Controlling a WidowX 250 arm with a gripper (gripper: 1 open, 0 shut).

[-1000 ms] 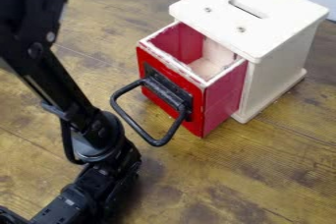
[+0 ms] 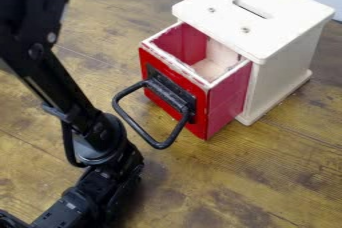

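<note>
A white wooden box (image 2: 281,62) with a slot in its top stands at the upper right. Its red-fronted drawer (image 2: 230,97) is pulled out toward the lower left, empty as far as I can see. A black loop handle (image 2: 167,142) hangs from a dark plate on the drawer front. My black arm comes down the left side and bends low, left of the handle and apart from the drawer front. The gripper's fingers are not clearly visible at the bottom left, so its state cannot be told.
The wooden tabletop (image 2: 267,182) is bare to the right and below the box, and also behind it at the upper left.
</note>
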